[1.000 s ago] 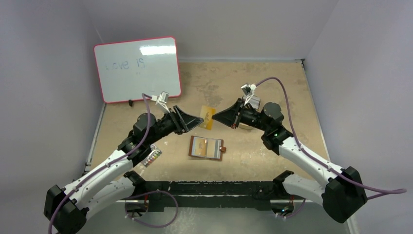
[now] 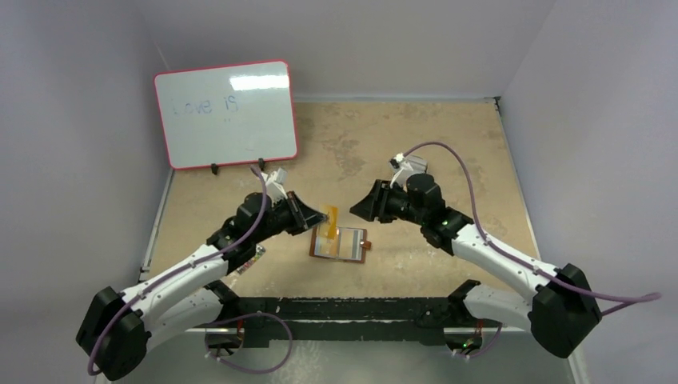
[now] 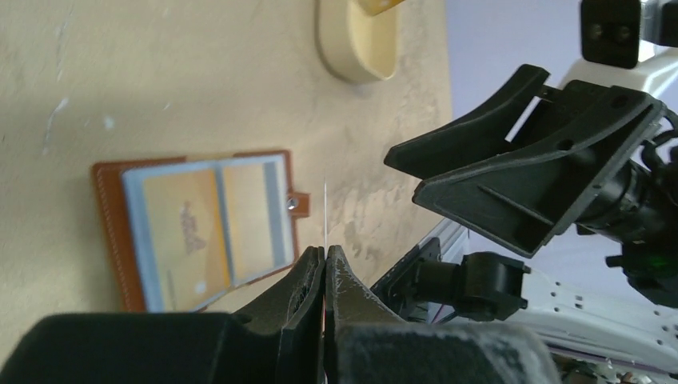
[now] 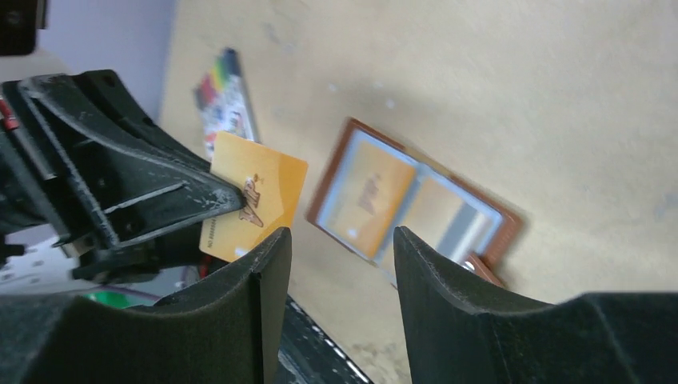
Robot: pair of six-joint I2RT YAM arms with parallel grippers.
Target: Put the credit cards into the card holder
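Observation:
A yellow-orange card (image 4: 264, 188) is pinched in my left gripper (image 2: 324, 216), which is shut on it. Edge-on in the left wrist view, that card (image 3: 325, 212) is a thin upright line above the closed fingertips. Below it the brown card holder (image 2: 366, 254) lies spread flat on the table, its pockets (image 3: 188, 232) facing up; a yellow card shows in its left half. My right gripper (image 2: 380, 210) stands apart to the right of the card. In the right wrist view its two fingers (image 4: 272, 276) are spread with nothing held between them.
A cream tray (image 3: 352, 48) stands at the back right, partly hidden by the right arm in the top view. A pack of coloured pens (image 4: 228, 100) lies beside the left arm. The whiteboard (image 2: 228, 116) stands at the back left. Bare table surrounds the holder.
A second ago the right gripper was at the card. Now the left has it, lower and nearer the holder, while the right has opened and separated from it.

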